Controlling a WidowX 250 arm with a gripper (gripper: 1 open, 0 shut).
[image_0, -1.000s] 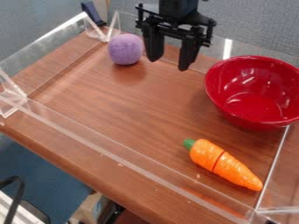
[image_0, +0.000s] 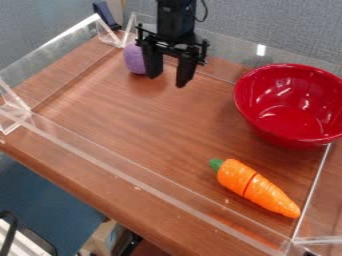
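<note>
The black gripper (image_0: 168, 66) hangs at the top middle, its two fingers apart, just right of a purple ball (image_0: 134, 58), which it partly hides. A red bowl (image_0: 287, 105) sits at the right. An orange carrot (image_0: 255, 187) with a green top lies at the front right.
Clear plastic walls border the wooden tabletop (image_0: 127, 130). The middle and left front of the surface are bare. A blue floor and some dark objects show beyond the lower left edge.
The gripper has moved left toward the purple ball and now partly covers it. The ball, bowl and carrot appear unmoved.
</note>
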